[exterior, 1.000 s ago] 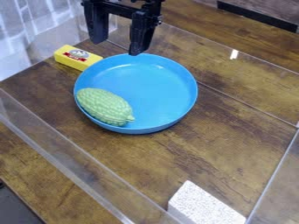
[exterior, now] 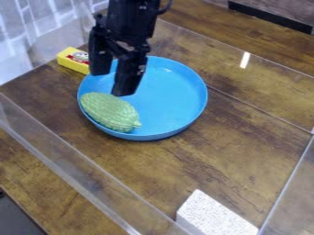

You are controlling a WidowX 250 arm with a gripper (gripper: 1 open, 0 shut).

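My gripper (exterior: 113,72) is open, its two dark fingers spread and hanging over the left side of a blue plate (exterior: 178,103). A pale green bumpy gourd, like a bitter melon (exterior: 110,113), lies in the front left of the plate, just below the fingertips. Whether the fingers touch it I cannot tell; none of it is between them.
A yellow box (exterior: 70,62) with a red label lies behind the plate at the left, partly behind the gripper. A white speckled block (exterior: 216,216) is at the front right. Clear walls border the wooden surface (exterior: 240,124), whose right part is free.
My gripper has come down and forward from behind the plate to over it, near the gourd, and has turned. The plate and gourd look unmoved.
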